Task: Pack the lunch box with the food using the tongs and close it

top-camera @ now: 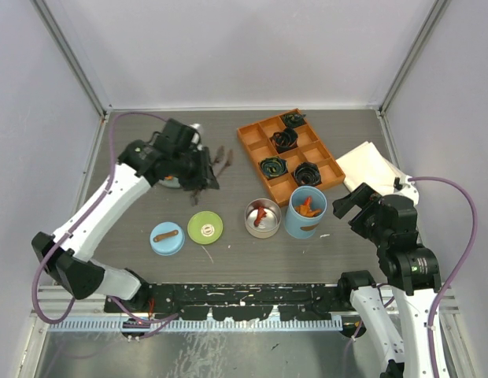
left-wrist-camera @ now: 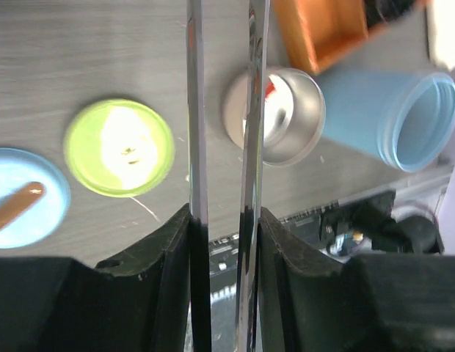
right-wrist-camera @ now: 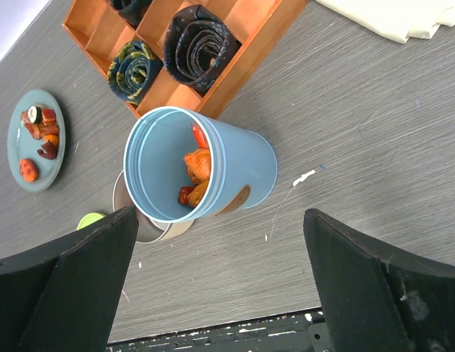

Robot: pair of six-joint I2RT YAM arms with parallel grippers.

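Metal tongs (left-wrist-camera: 253, 169) stand between the black fingers of my left gripper (top-camera: 205, 177), shut on them; their tips are blurred and no food shows in them. The steel bowl (top-camera: 256, 230) holds a red food piece (top-camera: 260, 215). Beside it stands a blue container (right-wrist-camera: 246, 172) with orange and red pieces (right-wrist-camera: 199, 165) inside. A blue-green plate (right-wrist-camera: 54, 165) carries several food pieces; from above, my left arm mostly covers it. At the right, my right gripper (top-camera: 348, 206) hangs open and empty, clear of the container.
A green lid (top-camera: 205, 227) and a blue lid (top-camera: 167, 238) with a brown strip lie left of the bowl. An orange divided tray (top-camera: 252, 140) with rolled dark cloths is behind. Cream cloth (top-camera: 368, 167) lies right. Front right table is clear.
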